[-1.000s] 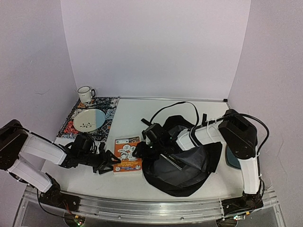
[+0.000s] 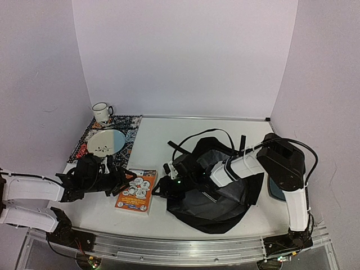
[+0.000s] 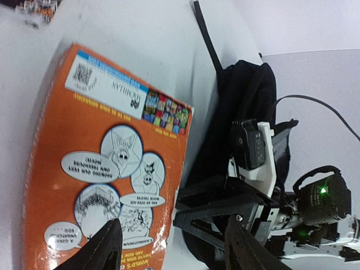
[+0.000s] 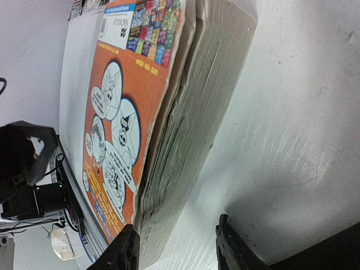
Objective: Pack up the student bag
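Observation:
An orange paperback book (image 2: 136,194) lies flat on the white table, slightly turned, its back cover facing up. My left gripper (image 2: 127,183) is over the book's left part, fingers apart; in the left wrist view its fingers (image 3: 105,250) have nothing clasped between them. The right gripper (image 2: 161,180) is open just beyond the book's right side. In the right wrist view, one of its fingers (image 4: 125,250) overlaps the lower end of the book's page edges (image 4: 185,118). Whether it touches them is unclear. The black and grey bag (image 2: 211,211) lies spread open, partly covered by the right arm.
A white mug (image 2: 101,112) and a round plate (image 2: 106,143) stand on a patterned mat (image 2: 134,123) at the back left. A dark flat item (image 2: 275,190) lies at the far right, partly hidden by the right arm. Bare table shows behind the book.
The book has slid left and turned a little. My right gripper has shifted slightly left and down in the top view, while the left has moved up from the book's lower left side.

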